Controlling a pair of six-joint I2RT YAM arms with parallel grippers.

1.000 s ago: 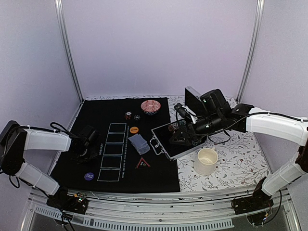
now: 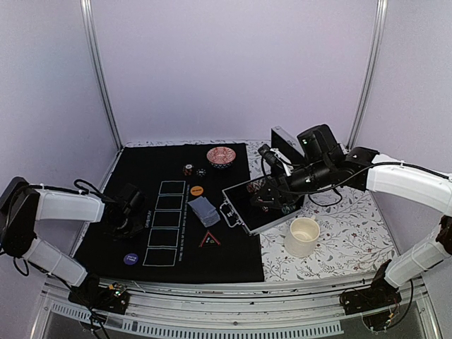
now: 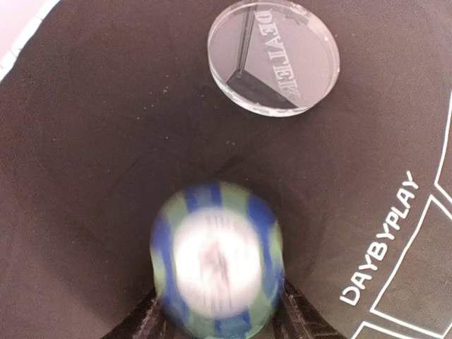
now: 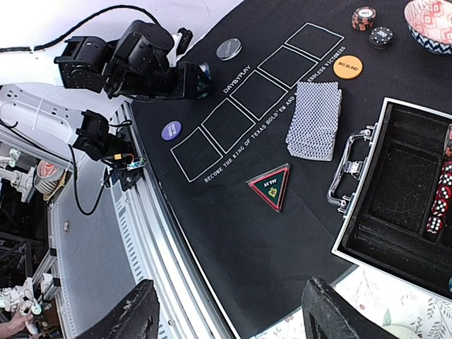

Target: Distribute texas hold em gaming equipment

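In the left wrist view, a stack of blue, green and white chips (image 3: 215, 261) fills the space between the fingertips of my left gripper. Whether they press on it cannot be told. The round clear DEALER disc (image 3: 274, 60) lies beyond it on the black mat. My right gripper is open and empty, above the open case (image 2: 247, 212). Dice (image 4: 438, 201) sit inside the case. Across the mat lie the card deck (image 4: 314, 120), the triangular ALL IN marker (image 4: 270, 187), the orange BIG BLIND disc (image 4: 347, 67) and a purple disc (image 4: 171, 131).
At the mat's back stand a patterned bowl (image 2: 221, 157), a red chip stack (image 2: 188, 169) and black chips (image 2: 201, 172). A cream cup (image 2: 302, 236) stands right of the case on the floral cloth (image 2: 346, 240). The mat's front middle is bare.
My right arm has shifted slightly, its gripper rising a little and moving a bit to the right over the case. The left arm and the table items look unchanged.
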